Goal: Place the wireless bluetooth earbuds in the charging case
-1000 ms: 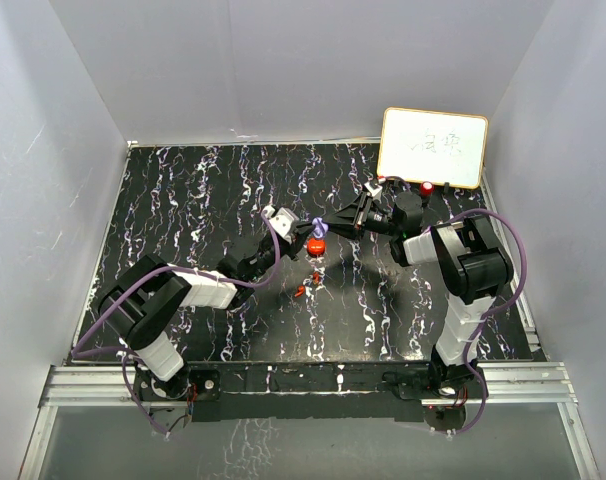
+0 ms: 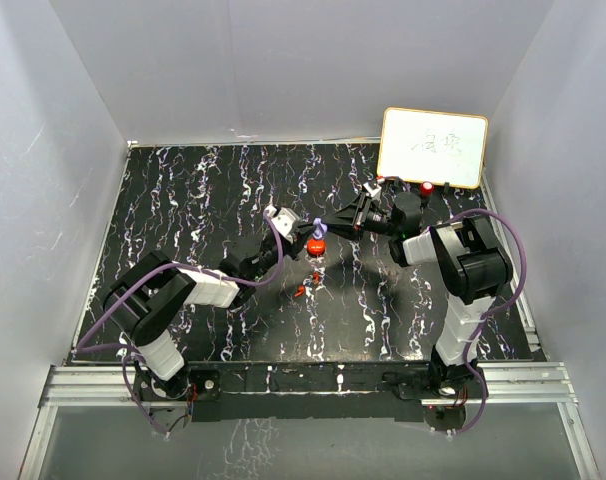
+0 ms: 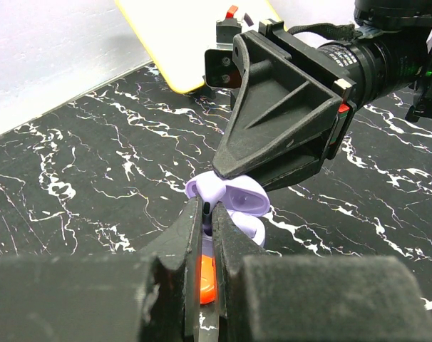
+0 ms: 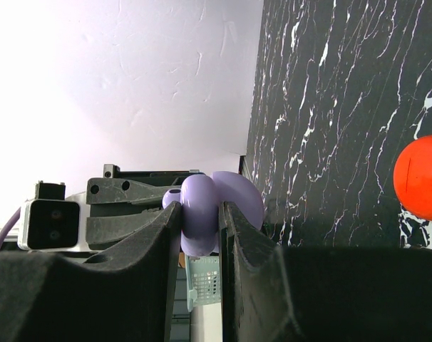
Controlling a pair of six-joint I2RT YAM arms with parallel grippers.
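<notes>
Above the table, the open purple charging case (image 2: 320, 231) is pinched by my right gripper (image 2: 329, 224). In the right wrist view the case (image 4: 199, 215) fills the space between that gripper's fingertips, its lid (image 4: 242, 196) swung open. My left gripper is shut at the opening of the case. A small purple earbud (image 4: 172, 197) shows between its fingers in the right wrist view, close against the case. How deep the earbud sits is hidden by the fingers and the case.
An orange-red rounded case (image 2: 316, 247) rests on the black marbled table below the grippers. Small red pieces (image 2: 300, 291) lie nearer the front. A whiteboard (image 2: 432, 146) stands at the back right. The table's left part is clear.
The left arm has shifted very slightly to the right. The right arm and the case show no clear movement.
</notes>
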